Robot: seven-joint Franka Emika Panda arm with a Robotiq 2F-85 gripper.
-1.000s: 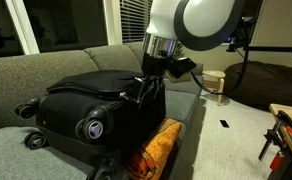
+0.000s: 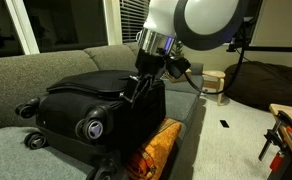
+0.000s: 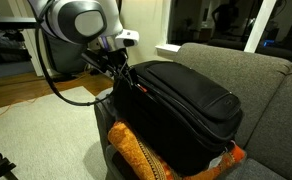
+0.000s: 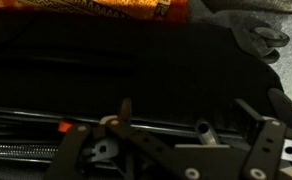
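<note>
A black suitcase (image 2: 86, 112) lies on its side on the grey couch, its wheels towards the near left in exterior view 1. My gripper is open above the suitcase's side, its fingers (image 4: 125, 108) spread apart. In the wrist view a zipper (image 4: 21, 151) runs along the lower left, with a small red tag (image 4: 65, 126) beside it. A shiny metal zipper pull (image 4: 205, 130) shows between and just below the fingertips. Whether the fingers touch the fabric is hard to tell. From exterior view 2, the gripper (image 3: 124, 76) is at the suitcase's upper end.
An orange patterned cushion (image 3: 136, 153) is under the suitcase at the couch's front edge. Couch backrest (image 3: 226, 65) rises behind it. A wooden stool (image 2: 214, 82) and a table (image 2: 291, 140) stand off to the right, with open floor between.
My gripper has shifted and tilted slightly to the left in exterior view 1, close to the suitcase. The suitcase and cushion look unmoved.
</note>
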